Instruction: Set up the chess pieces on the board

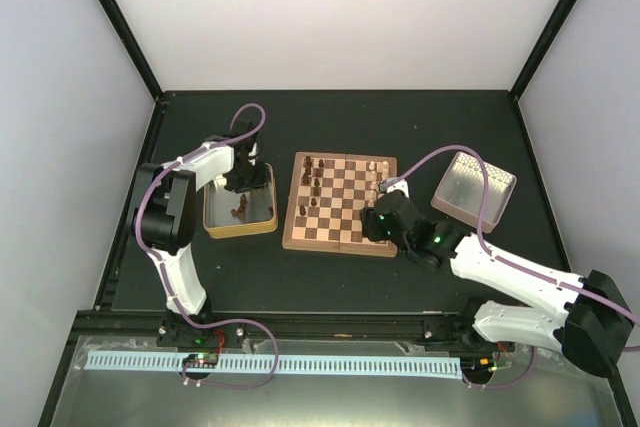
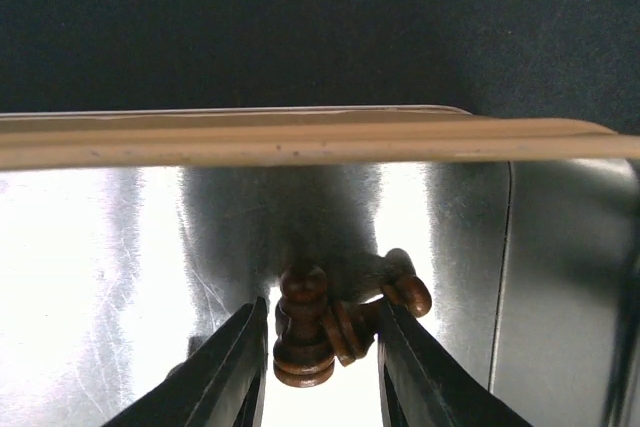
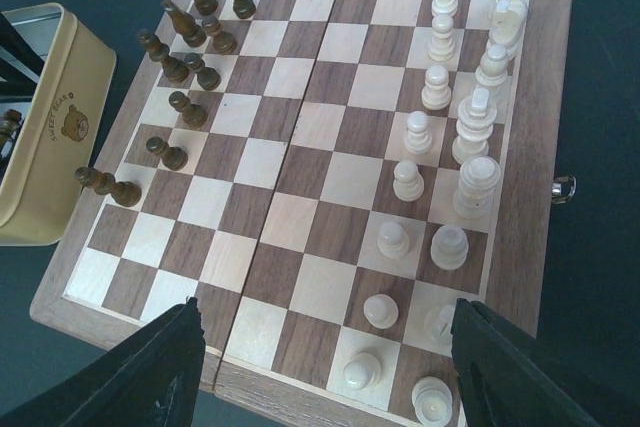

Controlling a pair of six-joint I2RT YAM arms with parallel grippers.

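My left gripper is part open, lowered into the bin (image 1: 240, 228) over a cluster of dark pieces; one lying piece (image 2: 302, 357) shows between its fingertips, another (image 2: 405, 287) beside it. Whether it touches them is unclear. My right gripper stands open above the white side of the chessboard (image 1: 335, 245). White pieces (image 3: 475, 187) fill two rows on the right; several dark pieces (image 3: 195, 110) stand on the left side.
An empty-looking pale container (image 1: 470, 187) sits right of the board behind the right arm. Dark table is clear in front of the board and behind it.
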